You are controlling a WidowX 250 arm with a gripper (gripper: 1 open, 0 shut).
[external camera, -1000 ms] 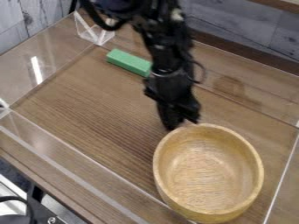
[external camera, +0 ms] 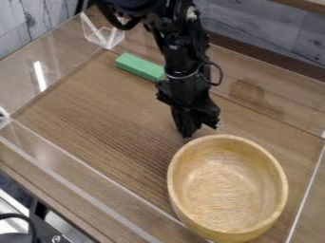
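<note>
My black arm reaches down from the top of the view. Its gripper hangs low over the wooden table, just behind a large pale yellow wooden bowl. Whether the fingers are open or shut, and whether anything is between them, cannot be made out. A green block lies left of the arm, toward the back.
A clear plastic object stands at the back left. The table is bare at the left and at the right behind the bowl. Black cables show at the bottom left corner.
The gripper has moved very slightly up and right in the view. The bowl and green block appear to be in place.
</note>
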